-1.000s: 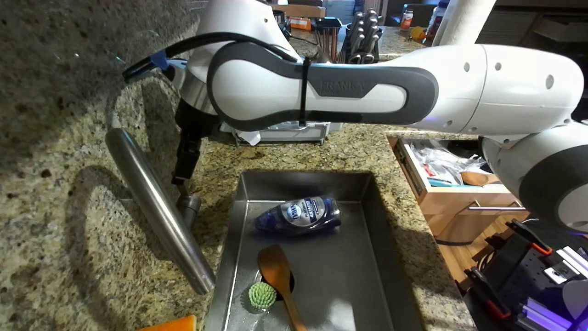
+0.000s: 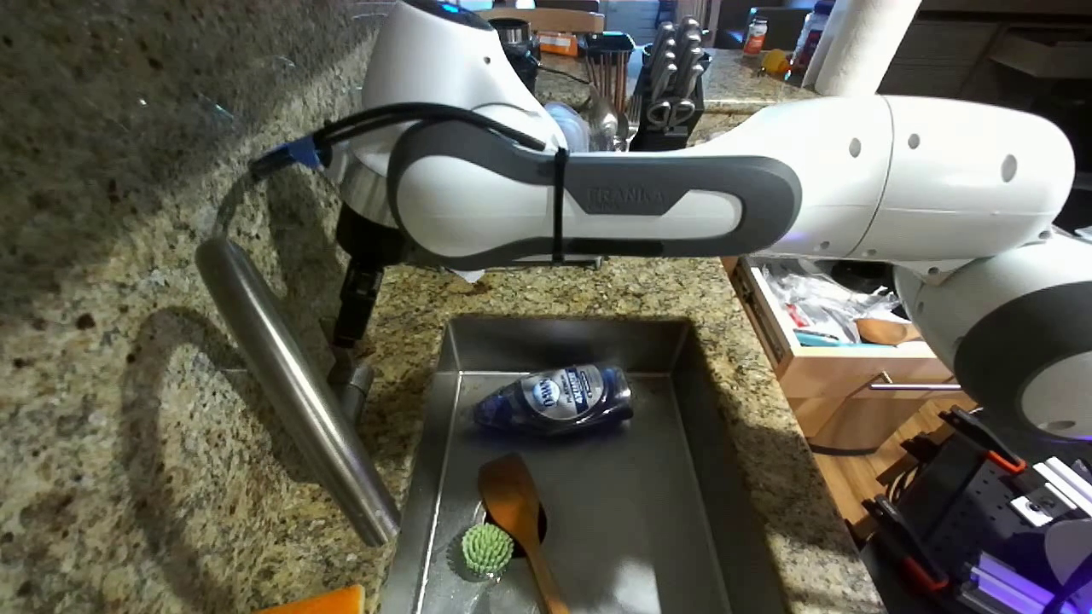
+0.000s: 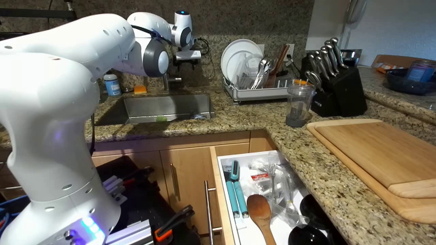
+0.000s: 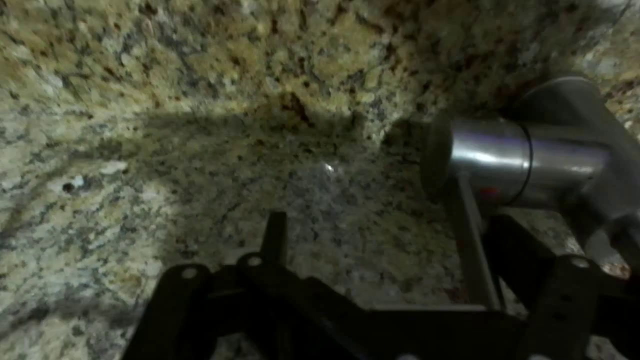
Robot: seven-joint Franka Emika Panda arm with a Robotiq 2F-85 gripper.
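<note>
In the wrist view, my gripper is open, one finger (image 4: pixel 274 237) left and the other (image 4: pixel 519 249) right. The thin metal lever (image 4: pixel 477 246) of the faucet lies between them, close beside the right finger; whether they touch I cannot tell. It extends from the faucet's steel handle body (image 4: pixel 492 153), upper right. In exterior view 1, my dark gripper (image 2: pixel 353 322) points down behind the steel faucet spout (image 2: pixel 297 389), near the stone wall. Exterior view 2 shows the gripper (image 3: pixel 186 64) above the counter behind the sink, its fingertips hard to make out.
The sink (image 2: pixel 640 491) holds a blue Dawn bottle (image 2: pixel 563 399), a wooden spoon (image 2: pixel 509 491) and a green scrubber (image 2: pixel 486 549). A dish rack (image 3: pixel 261 95) stands right of the sink, with a knife block (image 3: pixel 341 92) beyond. A filled drawer (image 3: pixel 222 196) is pulled out below.
The arm has come down, with its wrist and gripper slightly farther right in exterior view 1. The forearm now covers more of the dish rack. The sink's contents have not moved.
</note>
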